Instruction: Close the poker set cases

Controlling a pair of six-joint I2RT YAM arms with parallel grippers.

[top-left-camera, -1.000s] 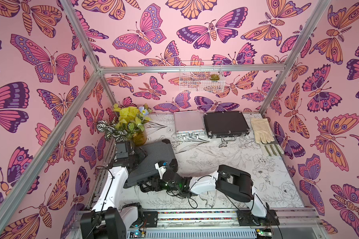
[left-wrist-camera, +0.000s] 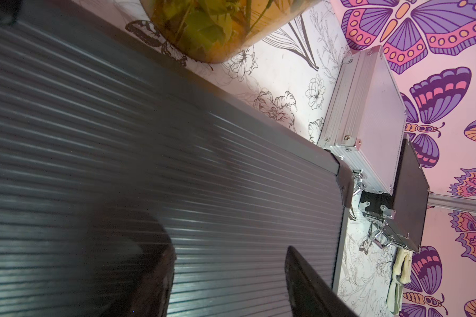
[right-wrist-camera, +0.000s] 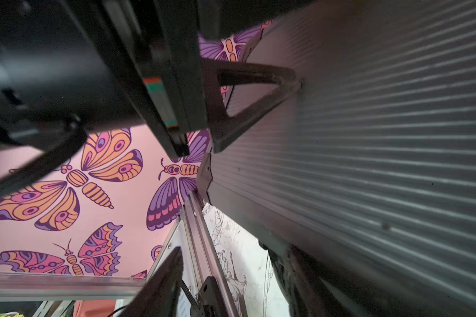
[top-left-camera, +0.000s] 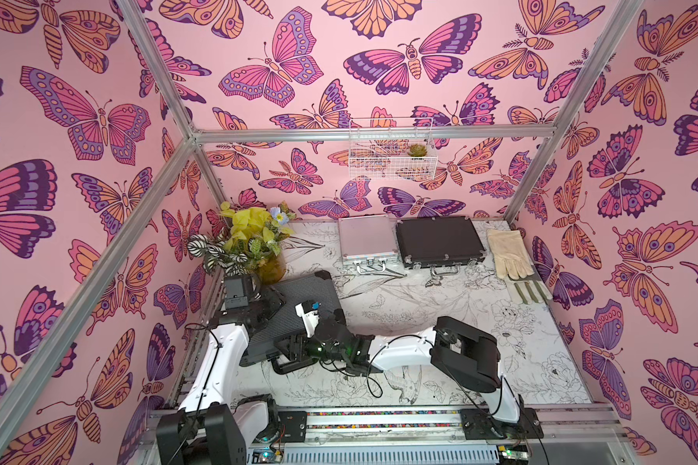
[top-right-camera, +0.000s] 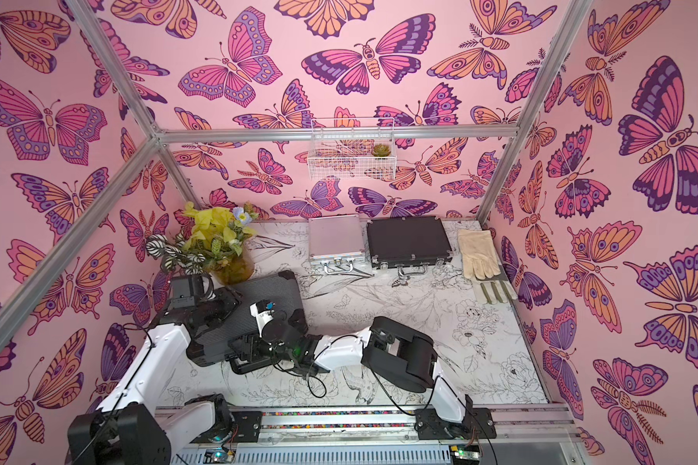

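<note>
A black ribbed case (top-left-camera: pixel 302 298) lies shut-lidded at the left of the table, filling much of both wrist views. My left gripper hangs over its lid, fingers apart with only ribbed surface visible between them. My right gripper is low at the case's front side, by its handle; its fingers are apart, with nothing clearly held. A pink-silver case (top-left-camera: pixel 367 236) and a dark case (top-left-camera: pixel 440 240) stand closed side by side at the back, latches and handles toward the front.
A glass vase (top-left-camera: pixel 271 269) with flowers stands at the back left, beside the black case. Gloves (top-left-camera: pixel 510 255) lie at the back right. The table's right half and centre are largely clear. A wire basket (top-left-camera: pixel 391 166) hangs on the back wall.
My right arm has shifted slightly up and left along the front of the black case. The left arm looks unmoved in the top left view.
</note>
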